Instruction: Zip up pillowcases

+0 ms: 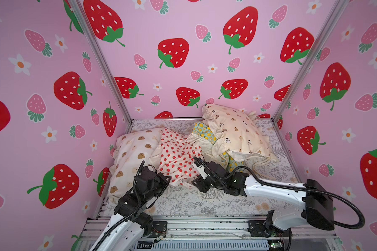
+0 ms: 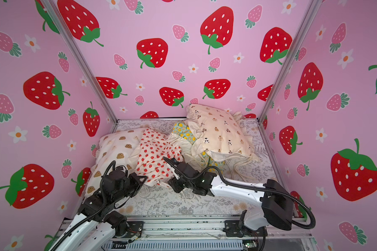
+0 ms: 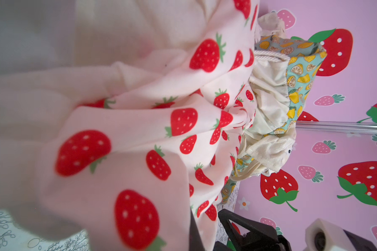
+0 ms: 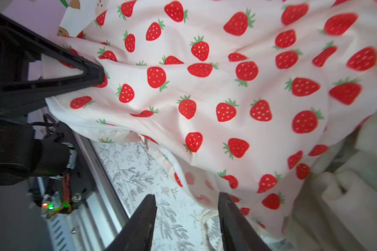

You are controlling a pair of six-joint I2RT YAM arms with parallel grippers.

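The strawberry-print pillowcase (image 1: 178, 156) lies crumpled mid-platform, its front edge raised and hanging open in the right wrist view. My left gripper is shut on the strawberry cloth near that edge. In the left wrist view the cloth (image 3: 155, 138) fills most of the picture and hides my left fingers. My right gripper (image 1: 196, 184) is held off to the right of the front edge. Its fingers (image 4: 143, 223) are apart with nothing between them, above a pale cord-like strip (image 4: 206, 228) and the loose hem. I cannot make out a zipper pull.
A cookie-print pillow (image 1: 129, 152) lies to the left. At the right, a cream animal-print pillow (image 1: 243, 131) rests on lemon-print cloth (image 1: 205, 131). The patterned platform cover (image 1: 205, 205) is bare along the front, before the metal rail (image 1: 205, 221).
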